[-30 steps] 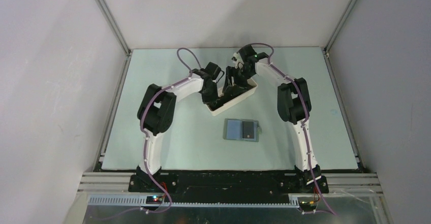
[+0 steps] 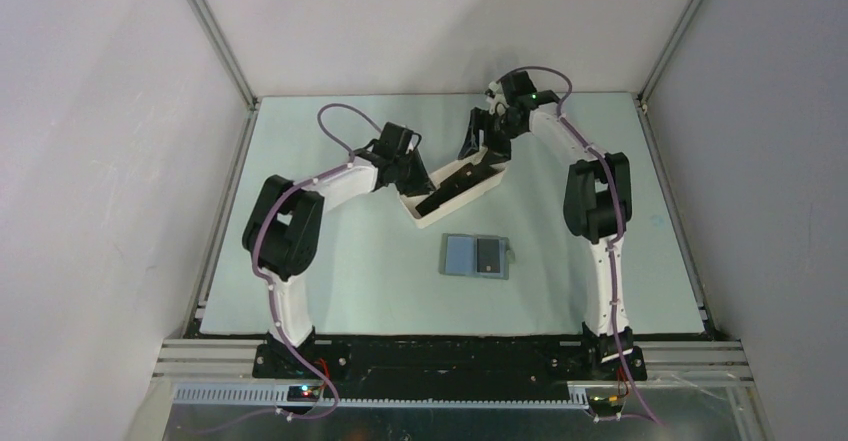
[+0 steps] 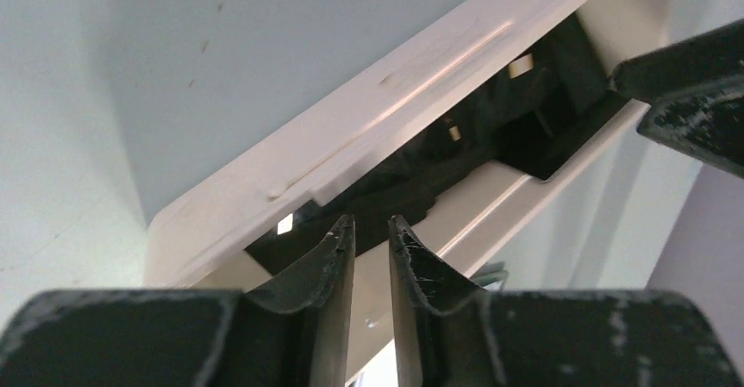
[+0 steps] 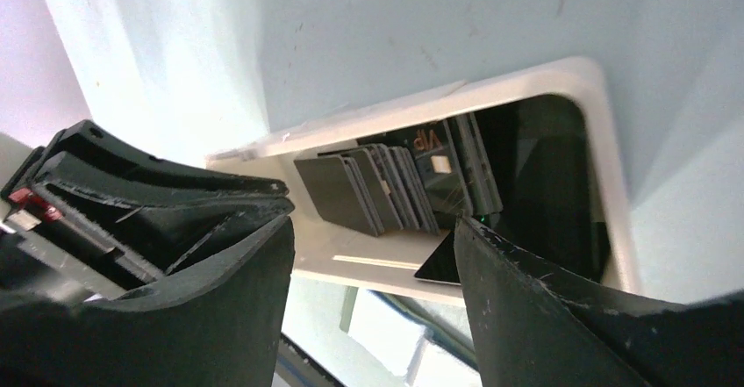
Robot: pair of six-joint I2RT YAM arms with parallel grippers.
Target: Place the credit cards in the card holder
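Note:
Dark credit cards (image 4: 342, 192) lean in a row inside a long white box (image 2: 455, 209), and one bears "VIP" lettering. A black card (image 4: 441, 262) lies slanted at the box's near wall. The card holder (image 2: 475, 257) lies spread open on the table in front of the box, one half blue and one half dark. My left gripper is at the box's left end, its fingers a little apart with bare space between the tips. Over the box's right end, my right gripper has its fingers spread, and no card shows held between them.
Both grippers are close together at the box; the left gripper's fingers (image 4: 254, 198) reach into the right wrist view. Open table surface (image 2: 370, 271) surrounds the holder on both sides.
My left gripper has drawn back to the left, and my right gripper has shifted to the right, so more of the box's middle shows. The box and card holder have stayed put.

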